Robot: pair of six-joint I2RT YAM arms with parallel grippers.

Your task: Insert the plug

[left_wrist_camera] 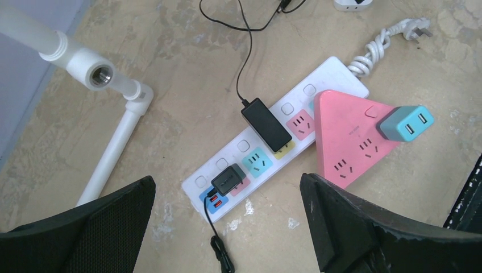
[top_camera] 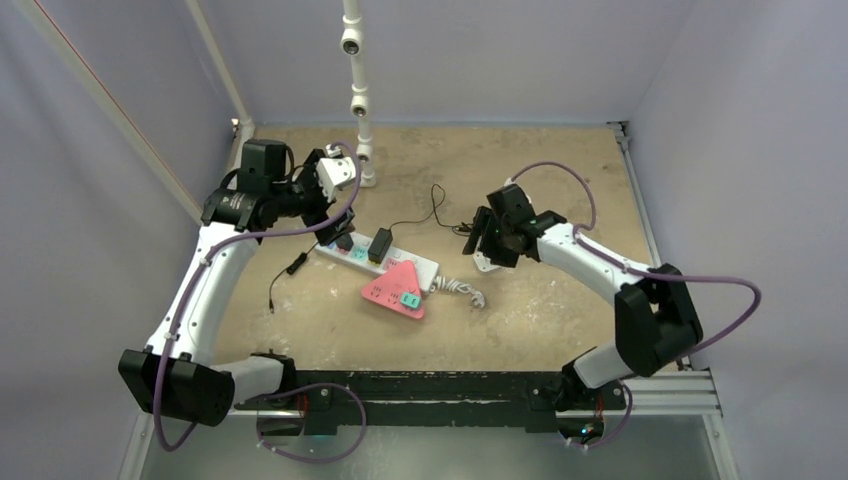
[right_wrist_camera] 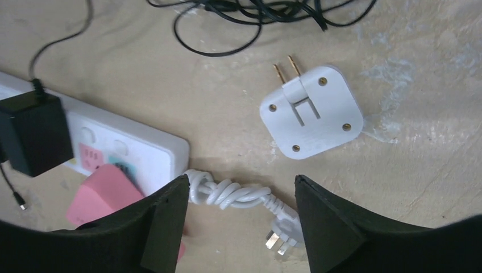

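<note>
A white cube plug (right_wrist_camera: 332, 105) lies prongs-out on the table, beneath my right gripper, whose fingers are apart with nothing between them. My left gripper is open and empty above the left end of the white power strip (left_wrist_camera: 332, 77), which holds a small black adapter (left_wrist_camera: 227, 179) and a larger black adapter (left_wrist_camera: 266, 125). A pink triangular socket (left_wrist_camera: 352, 148) with a teal adapter (left_wrist_camera: 409, 122) rests against the strip's right part.
A coiled white cord (right_wrist_camera: 227, 193) with its own plug lies right of the strip. Black cables (right_wrist_camera: 267, 11) lie behind the cube plug. A white camera post (top_camera: 358, 90) stands at the back. The front middle table is clear.
</note>
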